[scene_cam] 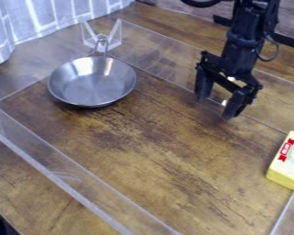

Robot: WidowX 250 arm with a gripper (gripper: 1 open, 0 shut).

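My black gripper [223,92] hangs at the upper right, low over the wooden table [150,165], its fingers apart and open. A small pale object shows partly behind and between the fingers; what it is I cannot tell. A steel pan [92,80] sits on the table at the left, apart from the gripper. A yellow box [286,162] with a red and white label lies at the right edge.
A small white wire-like item [102,37] stands behind the pan. Clear acrylic edges run along the left and front. The middle and front of the table are bare.
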